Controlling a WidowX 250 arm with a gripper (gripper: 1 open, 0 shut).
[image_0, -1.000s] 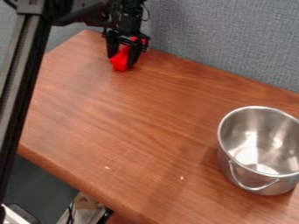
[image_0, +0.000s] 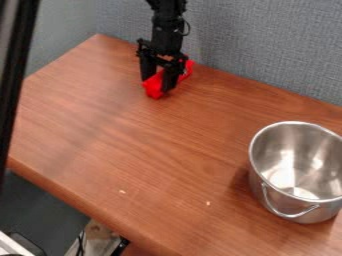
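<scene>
My black gripper (image_0: 163, 68) is at the back of the wooden table, shut on a red object (image_0: 155, 86). The object's shape is partly hidden by the fingers, and I cannot tell whether it touches the tabletop.
A shiny steel pot (image_0: 297, 170) with a wire handle stands at the right. The middle and left of the wooden table (image_0: 120, 170) are clear. A grey padded wall (image_0: 254, 50) runs along the back, and a dark frame bar is at the left edge.
My gripper and the red object have moved rightward and a little toward the camera. The dark bar at the left has shifted left. The pot has not moved.
</scene>
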